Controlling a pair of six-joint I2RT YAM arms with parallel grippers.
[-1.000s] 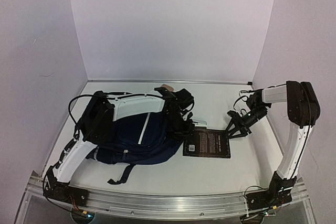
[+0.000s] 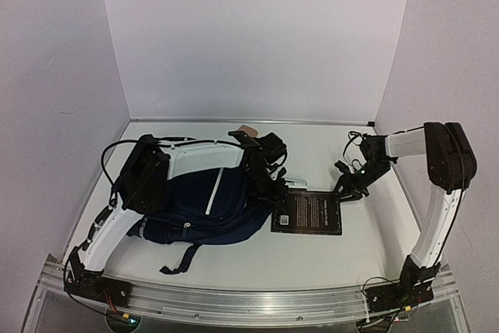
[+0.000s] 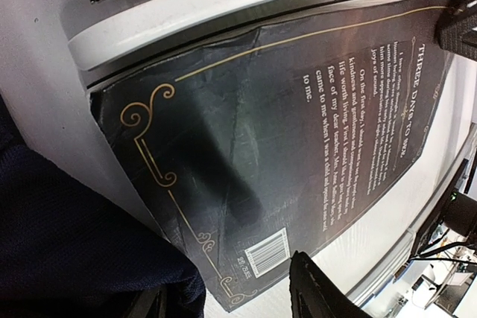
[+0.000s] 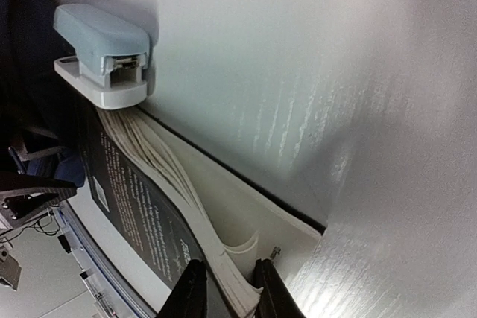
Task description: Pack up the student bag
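A dark book [image 2: 306,213] with gold trim and a barcode lies on the table, right of the navy bag [image 2: 222,228]. At the bag's right edge, my left gripper is open; bag fabric shows beside one finger, and the book's barcode corner is beyond. My right gripper is at the book's right edge, its fingers [image 4: 192,288] on either side of part of the cover and pages. The pages are fanned apart there, with the lower cover lying flat. Whether those fingers press on the book cannot be told.
A pale blue and white stapler [image 4: 103,48] rests against the book's far edge. A small brown item [image 2: 248,130] lies behind the bag. The back right of the table is bare, and a metal rail [image 2: 249,298] runs along the front.
My right gripper has moved down and a little further back at the book's right edge. The left arm and the bag look unmoved.
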